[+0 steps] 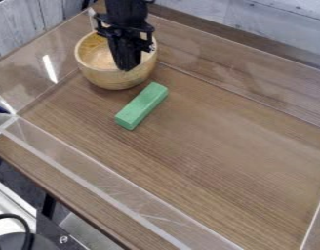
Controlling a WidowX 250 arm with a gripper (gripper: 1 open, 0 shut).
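Note:
My black gripper (128,51) is at the upper left of the camera view, over a tan round bowl (95,68), with its lower end at the bowl's opening. It looks shut, with nothing visible between its fingers, though its tips are small and dark. A green rectangular block (141,105) lies on the wooden table just below and right of the bowl, apart from it.
The wooden table (215,156) is clear on the right and in the lower middle. Its left side has shiny clear strips, and black cables lie at the lower left corner.

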